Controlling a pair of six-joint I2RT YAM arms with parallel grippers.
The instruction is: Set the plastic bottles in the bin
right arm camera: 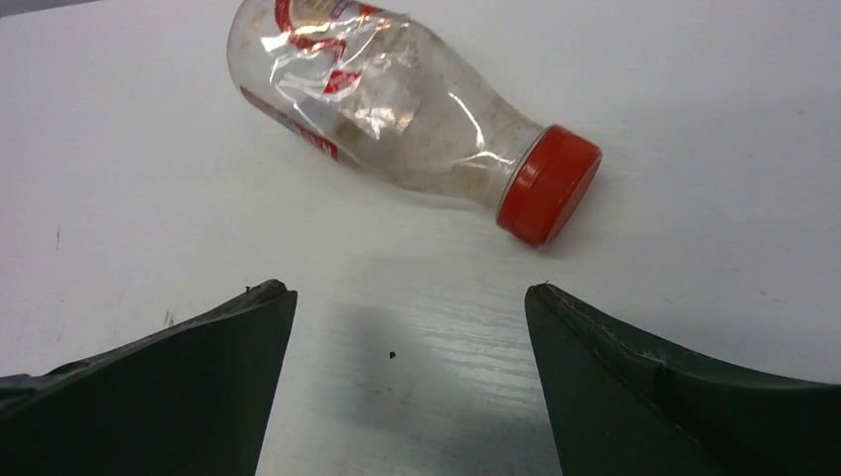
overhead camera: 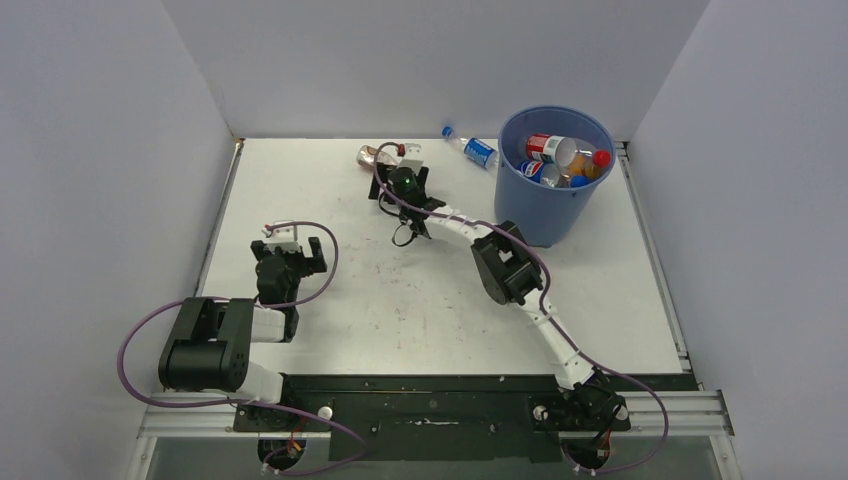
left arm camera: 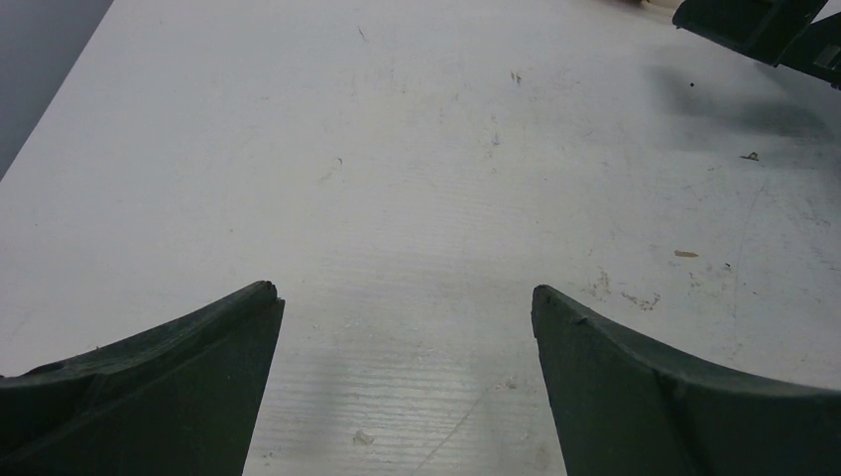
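A clear bottle with a red cap (right arm camera: 397, 109) lies on its side, just ahead of my right gripper, which is open and empty. From the top, this bottle (overhead camera: 370, 157) shows at the table's back edge, partly hidden behind that gripper. A second clear bottle with blue label and cap (overhead camera: 473, 147) lies at the back, its lower end by the blue bin (overhead camera: 545, 215). In the bin are several bottles, one red-capped (overhead camera: 590, 160). My left gripper stands open over bare table at the left, far from both loose bottles.
The white table (overhead camera: 420, 320) is clear in the middle and front. Walls (overhead camera: 430, 70) close off its back and sides. Part of the right arm (left arm camera: 754, 30) shows at the upper right of the left wrist view.
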